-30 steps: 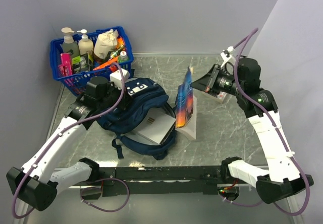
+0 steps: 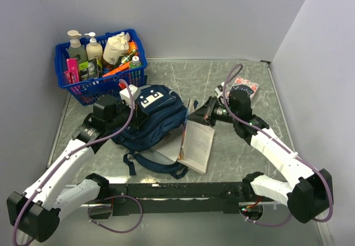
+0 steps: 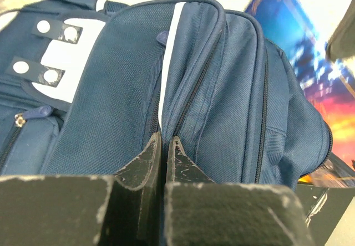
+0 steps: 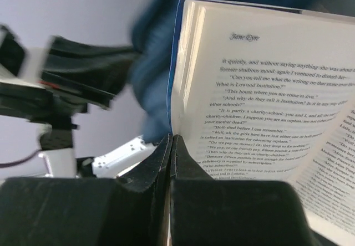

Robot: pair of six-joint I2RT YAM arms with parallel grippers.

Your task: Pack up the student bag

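The navy backpack (image 2: pixel 155 113) lies on the table, opened toward the front, a pale flat item (image 2: pixel 163 146) in its mouth. My left gripper is shut on the backpack's fabric near a zip with a white stripe. My right gripper is shut on the edge of an open book (image 4: pixel 260 102) with printed pages, which hangs down at the backpack's right side, partly over the opening. Its colourful cover (image 3: pixel 305 52) shows beside the bag in the left wrist view.
A blue basket (image 2: pixel 100 80) of bottles and small items stands at the back left. A red-and-white patterned item (image 2: pixel 244 85) lies at the back right. The table's right part is mostly clear.
My right gripper has moved left and toward the front with the book, which now turns its pages to the top view and covers part of the opening. The left arm has shifted slightly.
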